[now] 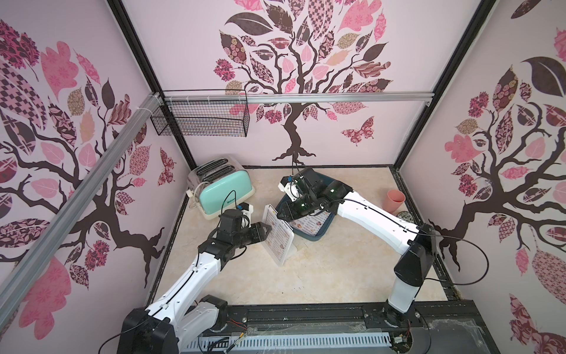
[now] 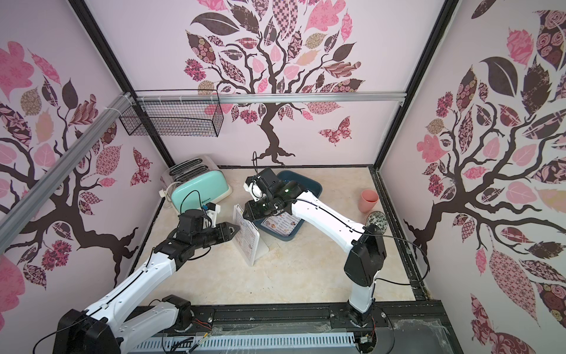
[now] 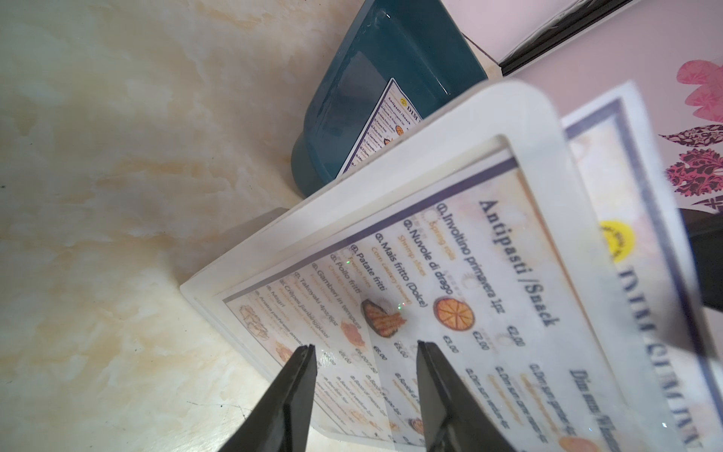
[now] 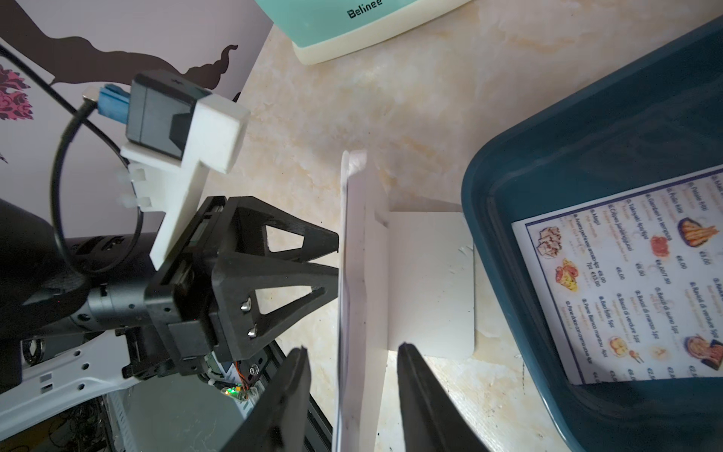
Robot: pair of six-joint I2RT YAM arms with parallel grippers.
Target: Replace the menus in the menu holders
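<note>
The white menu holder [image 1: 278, 239] stands tilted on the counter, its printed menu [image 3: 391, 301] facing my left gripper [image 1: 262, 232]. That gripper is at the holder's left side, its fingers apart with their tips at the menu's face. A menu sheet [image 3: 647, 218] sticks out beyond the holder's top frame in the left wrist view. My right gripper is part open over the holder's top, the thin white edge between its fingers; contact is unclear. Another menu [image 4: 617, 271] lies in the dark blue tray [image 4: 527, 143].
The mint toaster [image 1: 223, 191] stands at the back left. A pink cup [image 1: 393, 199] and a patterned round object [image 2: 376, 219] are at the right. The front right of the counter is clear. A wire basket [image 1: 199, 115] hangs above.
</note>
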